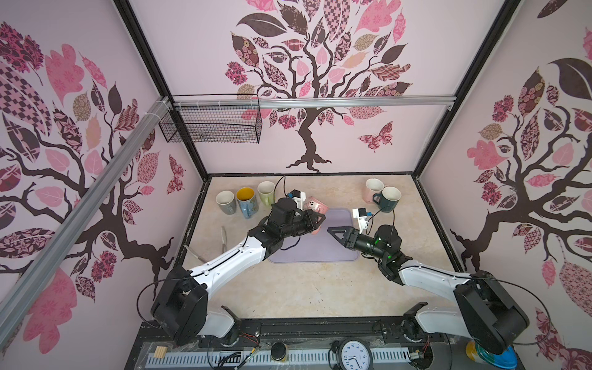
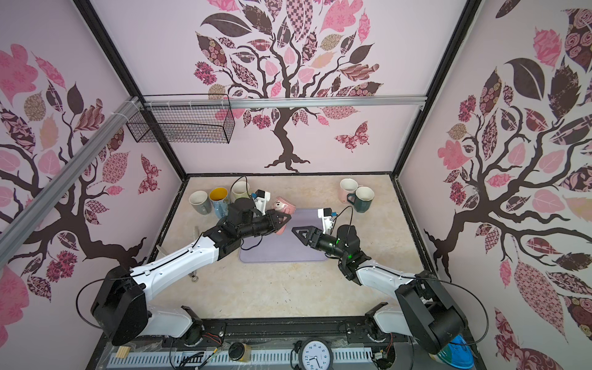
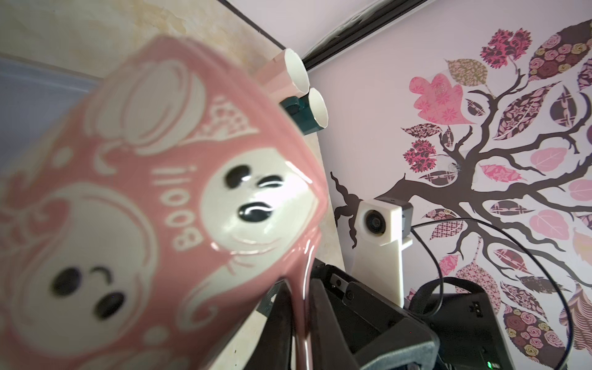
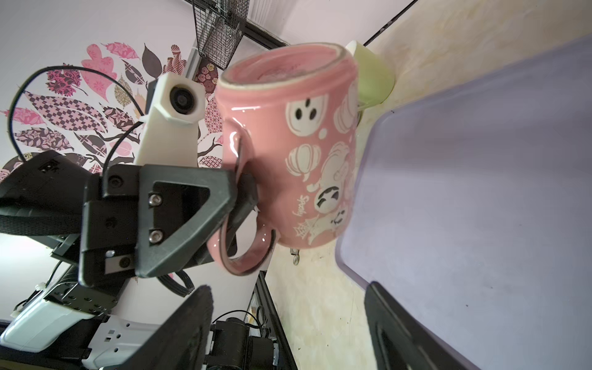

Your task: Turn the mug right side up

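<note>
The pink mug (image 1: pixel 317 204), printed with white ghosts and pumpkins, hangs tilted above the lilac mat. My left gripper (image 1: pixel 321 217) is shut on its handle, seen in the left wrist view as a pink strip pinched between dark fingers. In the right wrist view the mug's recessed base (image 4: pixel 283 69) faces the top of the picture and the handle (image 4: pixel 249 262) is at its left; its mouth is hidden there. To the right of the mug, a short gap away, my right gripper stands open and empty, its two fingers apart.
The lilac mat (image 1: pixel 314 252) lies bare beneath both grippers. At the back left stand a grey mug (image 1: pixel 226 202), a blue-yellow mug (image 1: pixel 247 206) and a green mug (image 1: pixel 266 193). A pale pink mug (image 1: pixel 372 190) and dark teal mug (image 1: pixel 388 200) stand back right. The front table is clear.
</note>
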